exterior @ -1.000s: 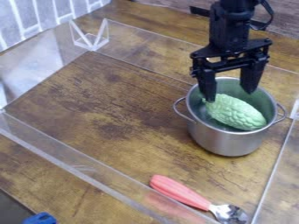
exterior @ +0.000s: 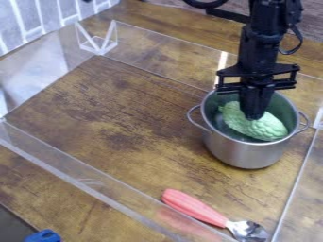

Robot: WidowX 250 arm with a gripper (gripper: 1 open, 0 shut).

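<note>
A steel pot (exterior: 246,146) with two side handles stands on the wooden table at the right. In it lies a pale green, textured oblong object (exterior: 252,123). The black gripper (exterior: 259,99) reaches down from above into the pot's mouth, over the back part of the green object. Its fingers look drawn together; whether anything is between them is hidden or too small to tell.
A pink-handled utensil (exterior: 214,216) with a metal end lies at the front right. A blue object (exterior: 44,235) sits at the lower left. Clear plastic walls edge the wooden table (exterior: 101,113), whose left middle is bare.
The gripper has descended into the pot and its fingers have come together from a wide spread. The green object looks slightly shifted within the pot.
</note>
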